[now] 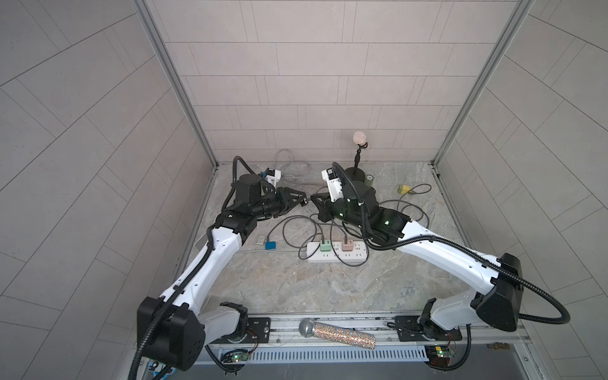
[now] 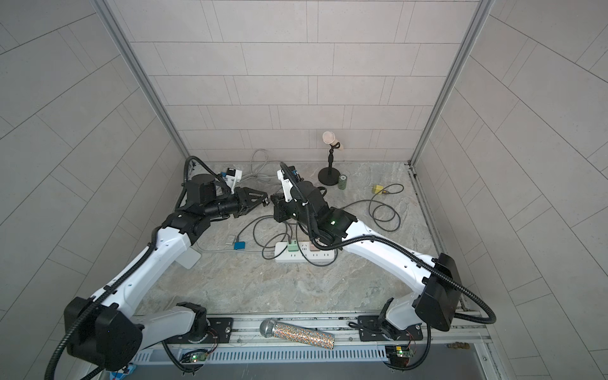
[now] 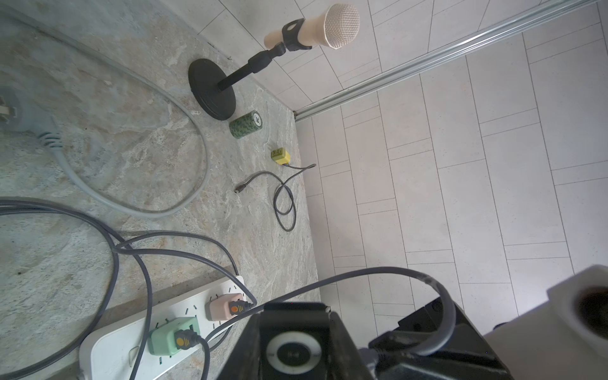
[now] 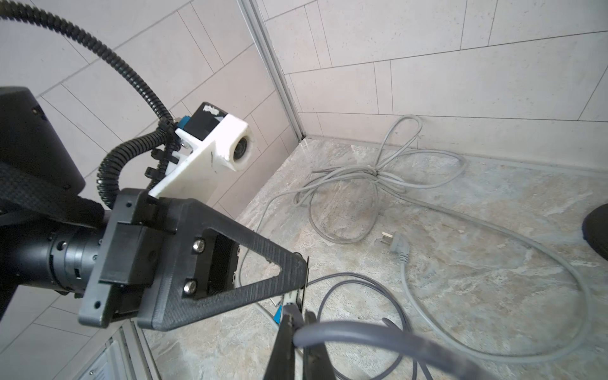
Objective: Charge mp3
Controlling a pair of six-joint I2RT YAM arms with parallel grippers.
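My left gripper (image 1: 301, 199) is shut on the small black mp3 player (image 3: 292, 348) with a silver ring, held above the table. My right gripper (image 1: 318, 201) is shut just to the right of it, with a grey cable (image 4: 354, 335) at its fingertips, which face the player. Whether the cable's plug touches the player is hidden. A white power strip (image 1: 313, 254) with a green adapter (image 3: 166, 338) and a pink adapter (image 3: 221, 307) lies below the grippers.
A microphone on a stand (image 2: 328, 174), a green can (image 3: 245, 124) and a yellow adapter (image 3: 279, 155) stand or lie at the back right. Loose cables cover the middle. A glittery microphone (image 1: 338, 333) lies at the front edge.
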